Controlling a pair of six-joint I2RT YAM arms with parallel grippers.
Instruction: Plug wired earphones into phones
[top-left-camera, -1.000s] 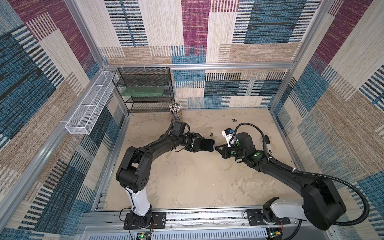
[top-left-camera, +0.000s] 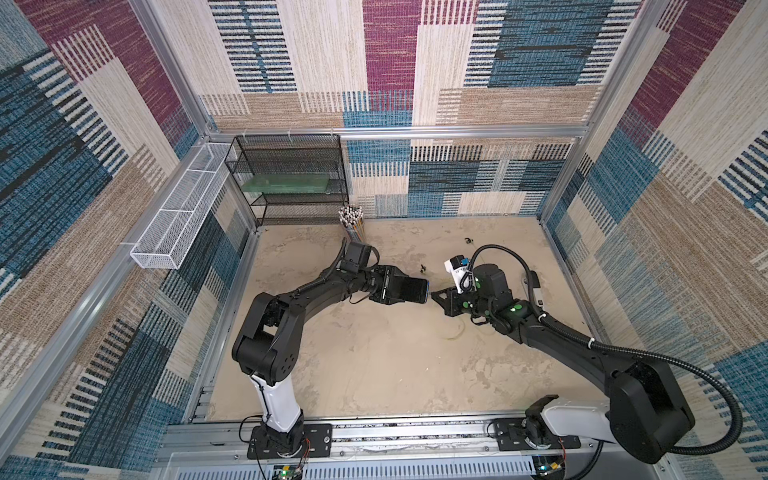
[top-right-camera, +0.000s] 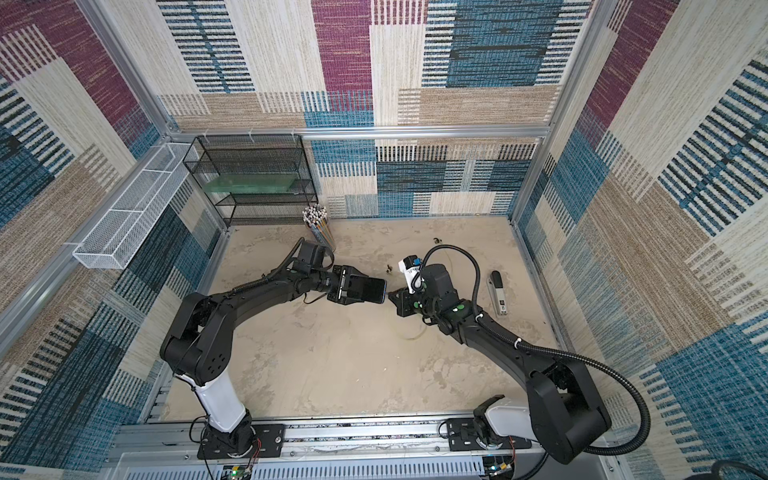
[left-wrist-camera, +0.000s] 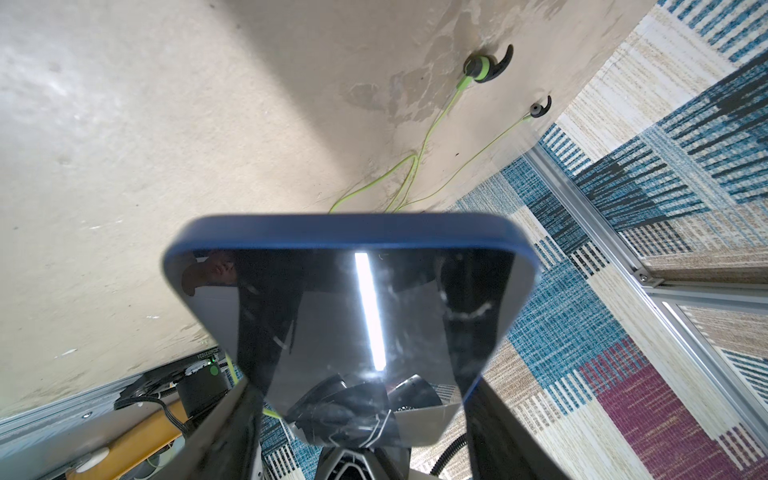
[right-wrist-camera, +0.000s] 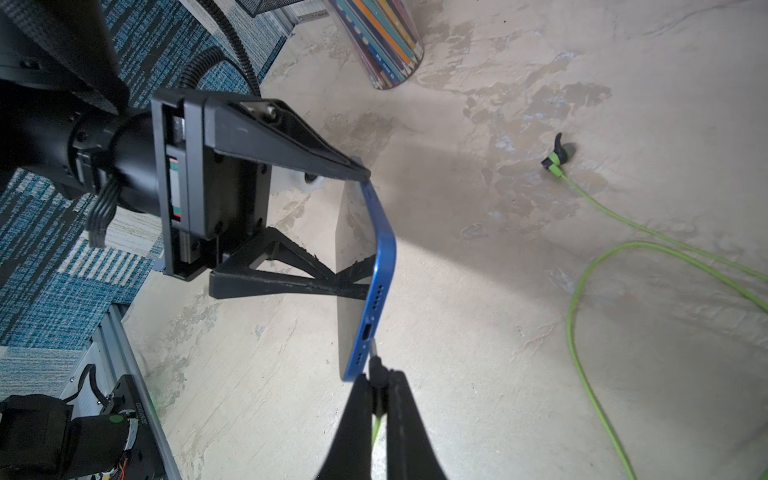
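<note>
My left gripper (top-left-camera: 397, 286) is shut on a blue-edged phone (top-left-camera: 414, 289), held above the table. In the right wrist view the phone (right-wrist-camera: 367, 276) shows its bottom edge, with the charging port (right-wrist-camera: 367, 330) toward my right gripper. That gripper is shut on the dark earphone plug (right-wrist-camera: 377, 369), its thin tip pointing near the phone's lower corner, below the port in that view. Whether the tip touches the phone cannot be told. The green earphone cable and an earbud lie on the table; both earbuds show in the left wrist view, one being the nearer earbud (left-wrist-camera: 481, 68).
A pencil cup (top-left-camera: 352, 224) stands at the back near the black wire rack (top-left-camera: 292, 212). A stapler (top-right-camera: 497, 292) lies at the right side. The front middle of the table is clear.
The right arm has shifted very slightly, its gripper a touch farther right from the phone than a second ago. The left arm and phone look still.
</note>
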